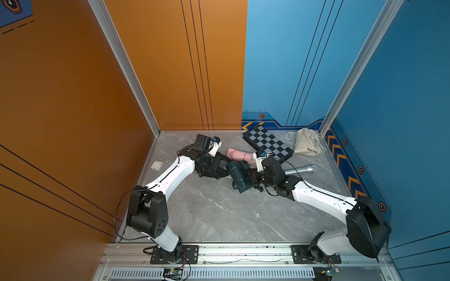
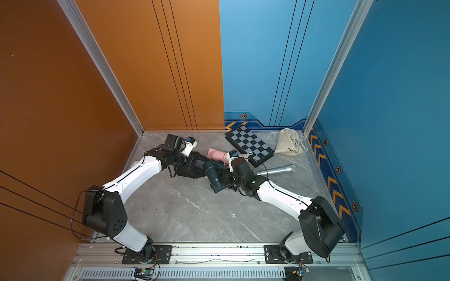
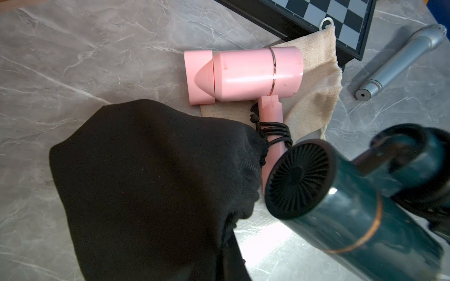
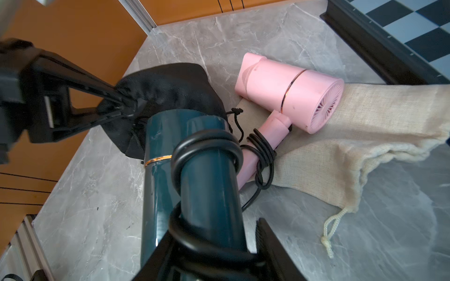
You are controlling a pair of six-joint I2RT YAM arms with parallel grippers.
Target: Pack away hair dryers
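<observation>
My right gripper is shut on the handle of the teal hair dryer (image 4: 157, 196), over its wound black cord. Tilted, that dryer has its black grille end facing the black cloth bag (image 3: 154, 182), with a small gap in the left wrist view. My left gripper is shut at the gathered edge of this bag, the cloth pinched thin at its fingertips. Behind them a pink hair dryer (image 3: 243, 75), cord round its handle, lies on a flat beige cloth bag (image 4: 318, 154).
At the back lies a chessboard (image 1: 267, 142), with a filled beige drawstring bag (image 1: 308, 142) right of it. A silver microphone (image 1: 302, 169) lies behind my right arm. A small white object (image 1: 157, 165) sits at the left. The front floor (image 1: 220, 220) is clear.
</observation>
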